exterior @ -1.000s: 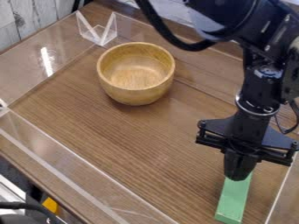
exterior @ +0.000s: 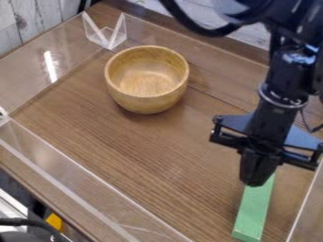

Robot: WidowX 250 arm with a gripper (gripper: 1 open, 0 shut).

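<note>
The black robot gripper [exterior: 259,170] hangs at the right of the view with its fingers shut, nothing visible between them. It points down just above the upper end of a green flat bar [exterior: 251,213], which lies lengthwise on the wooden table [exterior: 127,161] near the front right. Whether the fingertips touch the bar is hard to tell.
A wooden bowl [exterior: 147,77] sits at the back left. Behind it, a clear V-shaped piece [exterior: 106,33] stands by the tray's clear wall. The middle of the table is bare. A clear edge runs along the front left and right.
The gripper has risen slightly over the last second, showing a little more of the green bar's upper end. The bar and bowl look unmoved.
</note>
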